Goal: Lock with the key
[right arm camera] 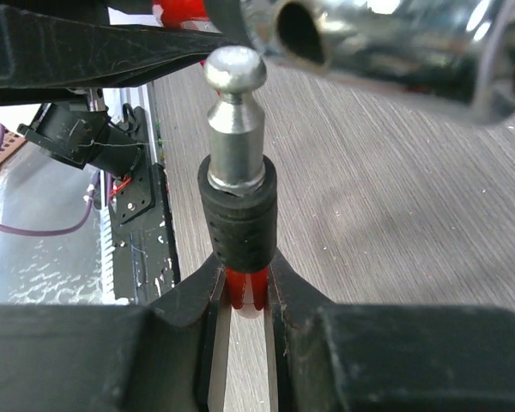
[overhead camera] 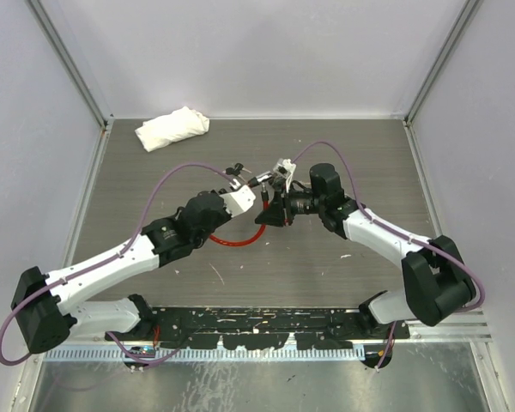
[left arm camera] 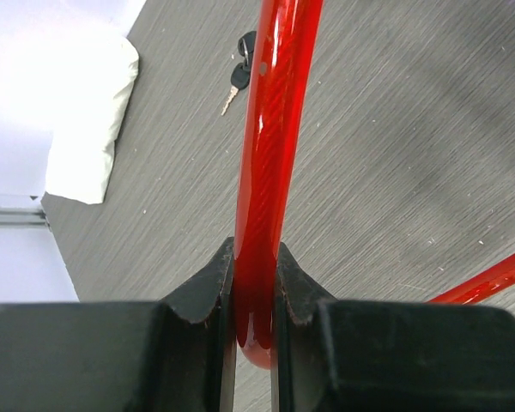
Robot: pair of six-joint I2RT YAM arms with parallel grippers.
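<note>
My left gripper is shut on the red tube (left arm camera: 275, 129) of a cable lock, close to its silver lock cylinder (overhead camera: 259, 180). My right gripper is shut on the cable's other end, just under a black collar (right arm camera: 239, 210). A silver pin (right arm camera: 236, 137) with a rounded knob sticks up from that collar. In the right wrist view the cylinder (right arm camera: 395, 43), with a dark hole in it, lies right by the knob. The pin is outside the cylinder; whether they touch I cannot tell. Two keys (left arm camera: 240, 75) lie on the table.
A white cloth (overhead camera: 172, 129) lies at the table's back left. The red cable loop (overhead camera: 236, 243) hangs between the two grippers. Bare table (overhead camera: 352, 275) shows in front and at right.
</note>
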